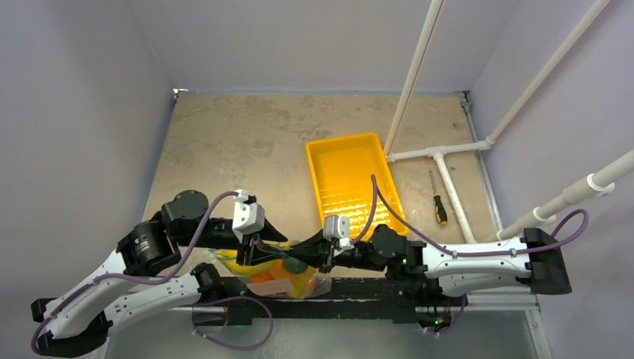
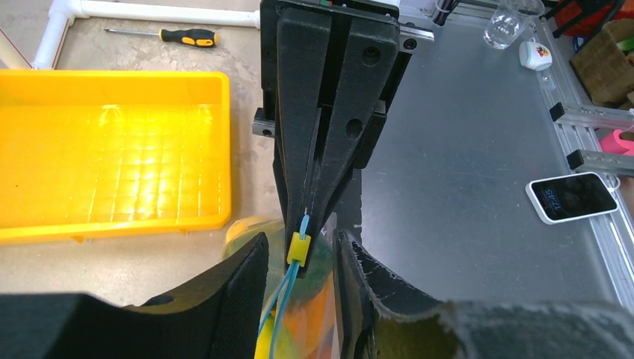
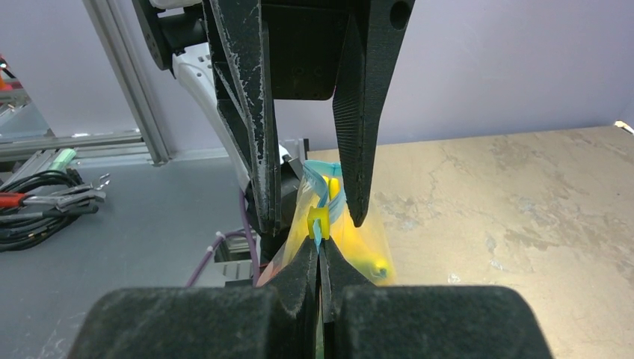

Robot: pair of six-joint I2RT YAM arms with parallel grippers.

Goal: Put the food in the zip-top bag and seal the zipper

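A clear zip top bag (image 1: 303, 284) with yellow, orange and green food inside stands at the table's front edge. Its blue zipper (image 3: 335, 200) carries a small yellow slider (image 2: 299, 248). In the right wrist view my right gripper is shut at the zipper's end, pinching the thin blue strip just beside the slider. My left gripper is part open; its two fingers stand on either side of the slider and zipper, with a gap to each. Bananas and a green round item show through the plastic.
An empty yellow tray (image 1: 348, 176) lies behind the right arm. A screwdriver (image 1: 439, 202) and white pipes (image 1: 452, 187) are to its right. The back left of the table is clear.
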